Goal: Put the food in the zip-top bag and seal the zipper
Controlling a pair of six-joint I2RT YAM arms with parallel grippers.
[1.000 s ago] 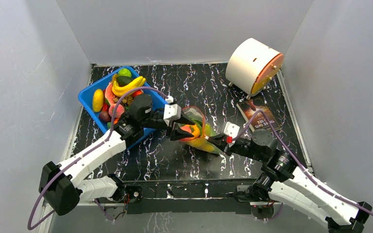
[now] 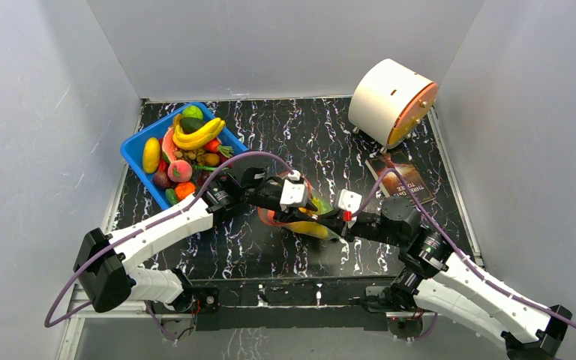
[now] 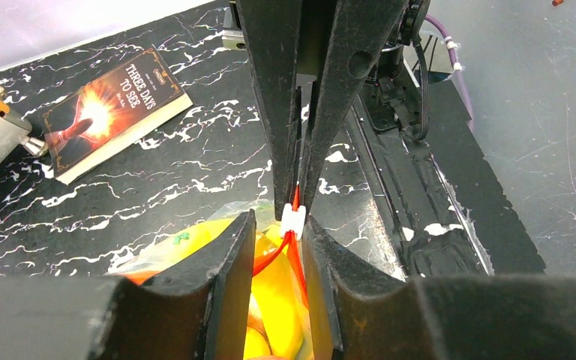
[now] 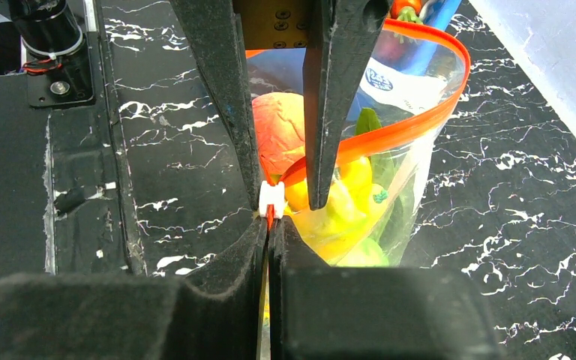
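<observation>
The zip bag (image 4: 397, 202) holds food, among it yellow and green pieces; its orange zipper edge loops open on one side. A white slider (image 3: 293, 220) sits at one end of the zipper. My right gripper is shut on the zipper end just at the slider. My left gripper is part open around the slider and zipper from the other side, its fingertips close to the right gripper's tips. In the top view both wrists largely cover the bag.
A blue basket (image 2: 131, 150) of toy fruit and vegetables stands at back left. A white cylinder (image 2: 379, 97) and a book (image 2: 405, 176) are at the right. Bare marble table lies behind the bag.
Over the last second my left gripper has moved right and toward the front, down to the slider by the right gripper, which has shifted slightly.
</observation>
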